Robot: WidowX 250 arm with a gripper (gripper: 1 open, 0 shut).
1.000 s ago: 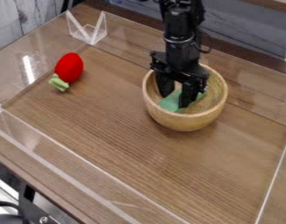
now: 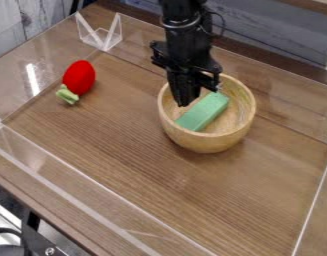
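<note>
My black gripper (image 2: 179, 78) hangs over the upper-left rim of a tan bowl (image 2: 237, 127), shut, with nothing visible between its fingers. Inside the bowl lies a light green block (image 2: 203, 112), tilted diagonally and resting on the bowl's floor.
A red object (image 2: 79, 75) and a small pale green item (image 2: 70, 94) lie at the left on the wooden table (image 2: 112, 180). A clear plastic V-shaped stand (image 2: 130, 28) stands at the top left. The front and right of the table are clear.
My gripper has risen up and back out of the bowl, uncovering the green block, which stays inside.
</note>
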